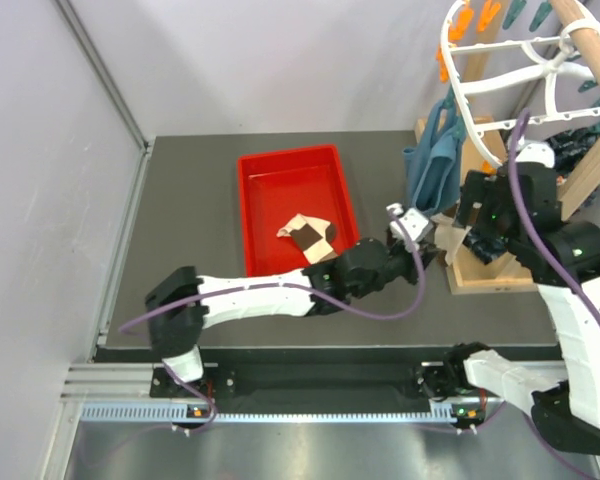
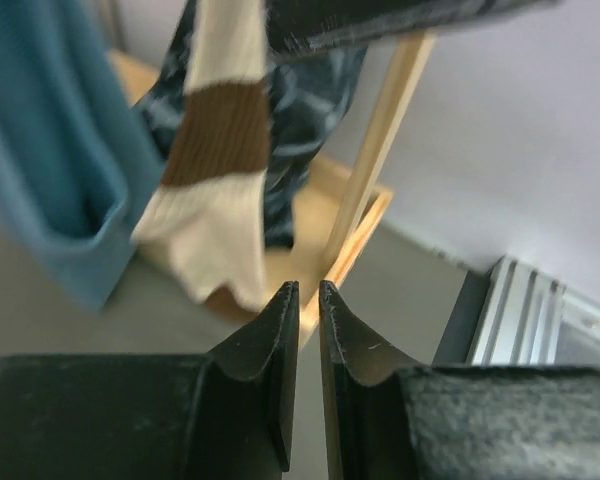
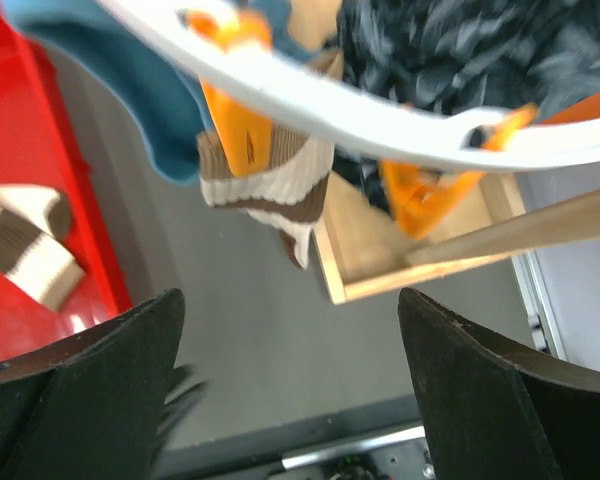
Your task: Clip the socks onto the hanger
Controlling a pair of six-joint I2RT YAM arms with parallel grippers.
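Note:
A cream-and-brown sock (image 3: 265, 185) hangs below an orange clip (image 3: 235, 120) on the white hanger (image 1: 525, 75), beside blue fabric (image 1: 430, 165). In the left wrist view the sock (image 2: 215, 135) hangs in front of my left gripper, whose fingertips are close together with only a narrow gap and nothing visible between. My right gripper is open below and near the hanger, nothing between its fingers. More cream-and-brown socks (image 1: 310, 240) lie in the red tray (image 1: 245, 200).
A wooden stand (image 1: 490, 285) carries the hanger at the right, with dark crumpled fabric (image 2: 310, 110) hanging there too. Grey floor space is clear left of the tray and below the hanger.

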